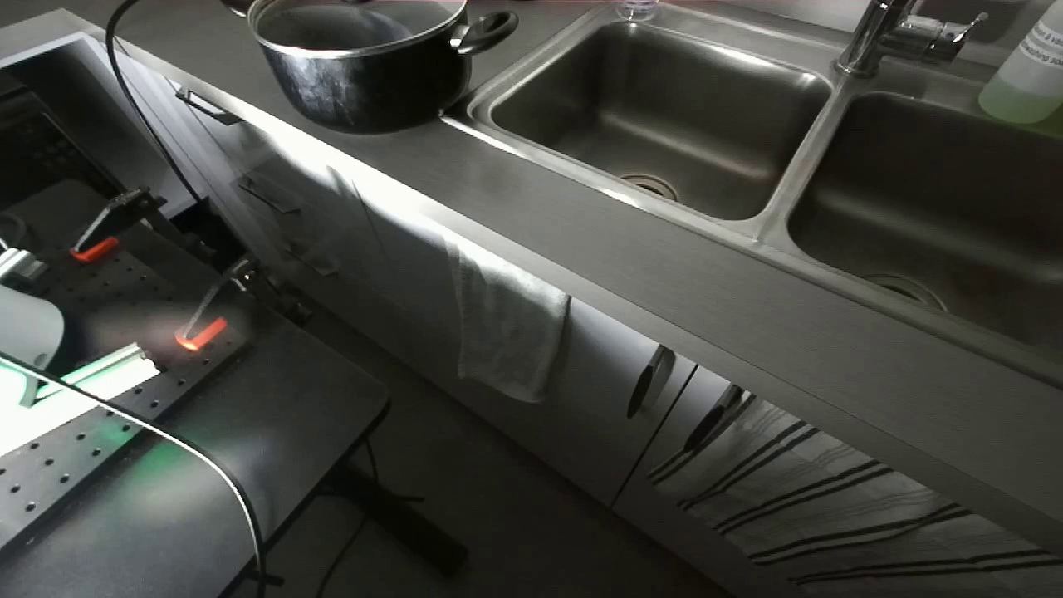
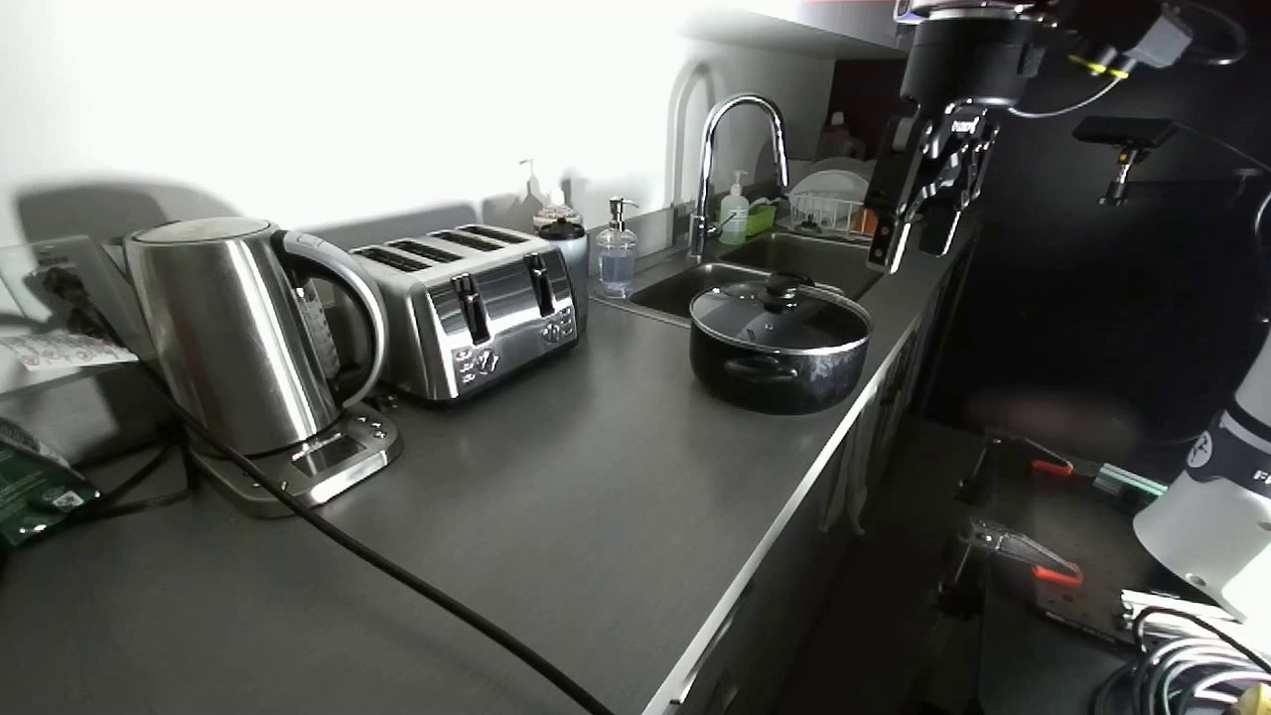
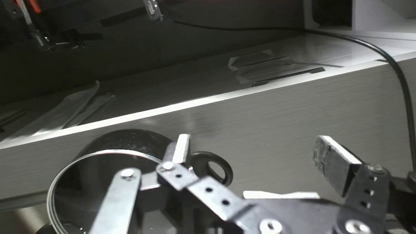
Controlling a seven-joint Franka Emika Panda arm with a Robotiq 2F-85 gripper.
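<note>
In exterior view 2 my gripper [image 2: 917, 250] hangs high near the counter's front edge, on the near side of the pot, with its fingers pointing down. A black pot [image 2: 776, 371] with a glass lid [image 2: 727, 312] and a dark lid knob [image 2: 781, 288] stands on the counter. The wrist view has my gripper wide open, the space between its fingers empty. Below the left finger [image 3: 181, 148] lie the pot [image 3: 128, 136] and its loop side handle [image 3: 227, 167]. Exterior view 1 shows the pot [image 1: 379, 90] beside the sink, but not the gripper.
A kettle [image 2: 226, 346] and a toaster [image 2: 500, 310] line the wall. Behind the pot are the soap dispenser [image 2: 616, 262], faucet [image 2: 703, 179] and double sink [image 1: 658, 110]. A black cable [image 2: 417, 584] crosses the counter. The counter's middle [image 2: 596, 477] is clear.
</note>
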